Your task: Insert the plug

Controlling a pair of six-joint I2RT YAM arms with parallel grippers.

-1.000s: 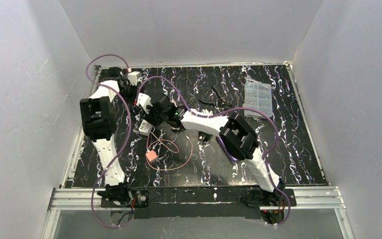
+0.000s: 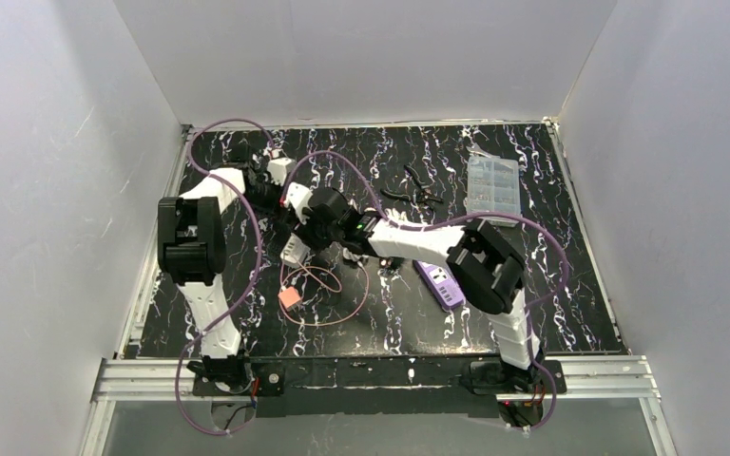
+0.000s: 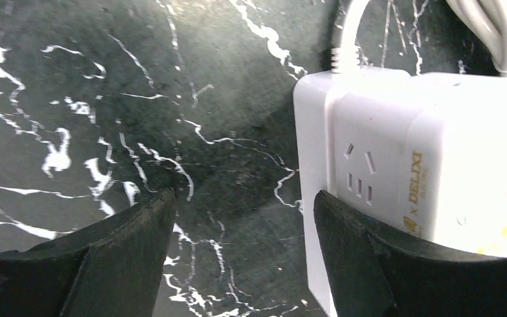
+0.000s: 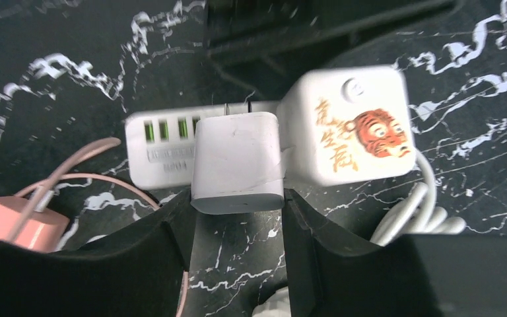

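The white power strip [image 4: 155,152] with a tiger-printed cube end [image 4: 373,129] lies on the dark table. My right gripper is shut on a white plug [image 4: 236,155], its prongs pointing toward the strip; whether they touch it is unclear. My left gripper is beside the strip's cube end [image 3: 429,158], its right finger at the socket face. Bare table shows between its fingertips, and whether it grips anything below is unclear. From above, both grippers meet at the left middle of the table, largely hiding the strip [image 2: 294,249].
A pink block [image 2: 290,297] with looped cable lies in front. Pliers [image 2: 418,190] and a clear compartment box [image 2: 492,185] are at the back right, a purple object [image 2: 440,283] under the right arm's side. The front right table is fairly clear.
Both grippers have moved rightward and toward the front of the table. The strip's visible part sits a little farther right than before.
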